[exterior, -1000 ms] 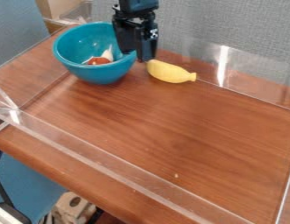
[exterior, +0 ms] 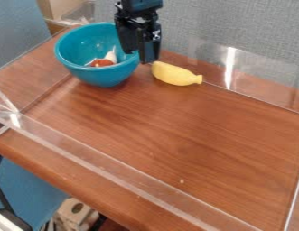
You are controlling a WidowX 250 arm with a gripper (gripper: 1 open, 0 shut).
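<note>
The dark gripper (exterior: 142, 50) hangs at the top centre, over the right rim of a teal bowl (exterior: 101, 75). Whether its fingers are open or shut is hard to tell. Inside the bowl are a red item (exterior: 102, 63) and something pale, partly hidden by the rim. A yellow squash-like object (exterior: 177, 75) lies on the wooden table (exterior: 176, 153), just right of the bowl and below the gripper.
A grey wall and clear plastic edging (exterior: 230, 72) bound the table at the back. The front and right of the tabletop are clear. A cardboard box (exterior: 67, 11) sits at the back left.
The gripper has shifted very slightly; the bowl and yellow object look unmoved.
</note>
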